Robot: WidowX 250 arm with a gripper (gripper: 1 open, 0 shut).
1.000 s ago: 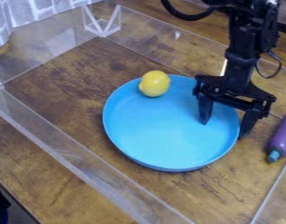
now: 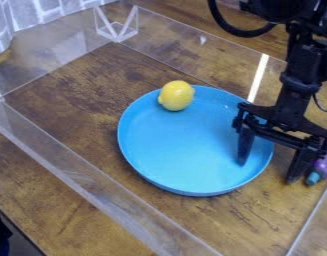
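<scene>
My black gripper (image 2: 281, 145) reaches down from the top right to the right rim of a blue plate (image 2: 186, 150), its fingers spread open. It largely covers a purple object (image 2: 322, 165) with a teal end at the far right; whether anything is between the fingers is hard to tell. A yellow lemon (image 2: 175, 96) rests at the plate's upper left rim.
Bare wooden tabletop (image 2: 72, 90) lies left of and below the plate. Clear plastic walls border the area, and a small white wire object (image 2: 116, 25) stands at the back left.
My gripper has moved slightly right and toward the front, still at the plate's right rim, and now partly hides the purple object.
</scene>
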